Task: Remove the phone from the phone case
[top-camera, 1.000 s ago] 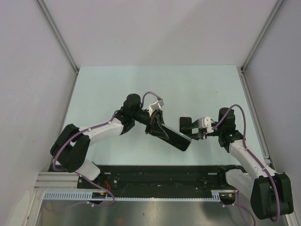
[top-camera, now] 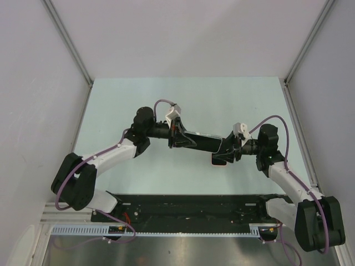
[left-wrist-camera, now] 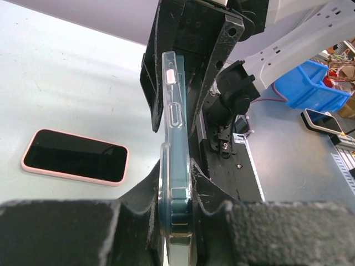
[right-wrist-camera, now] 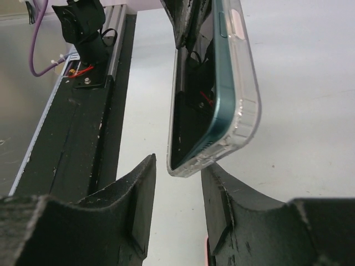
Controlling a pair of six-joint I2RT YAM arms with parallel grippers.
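Note:
A phone in a clear case (top-camera: 202,141) hangs above the table, edge-on in the left wrist view (left-wrist-camera: 176,127), with pale rim and teal body. My left gripper (top-camera: 177,136) is shut on one end. My right gripper (top-camera: 230,148) stands open at the other end; in the right wrist view the case's corner (right-wrist-camera: 233,122) is between and just above its fingertips. A second phone with a pink edge (left-wrist-camera: 75,155) lies flat on the table, partly under the right gripper in the top view.
The white table (top-camera: 138,94) is otherwise clear, with a dark rail along its front edge. Beyond it, a blue bin (left-wrist-camera: 308,83) and another phone (left-wrist-camera: 321,121) show in the left wrist view.
My left gripper has moved up and left with the cased phone, which now lies more level in the top view. My right gripper has shifted slightly up, around the free end.

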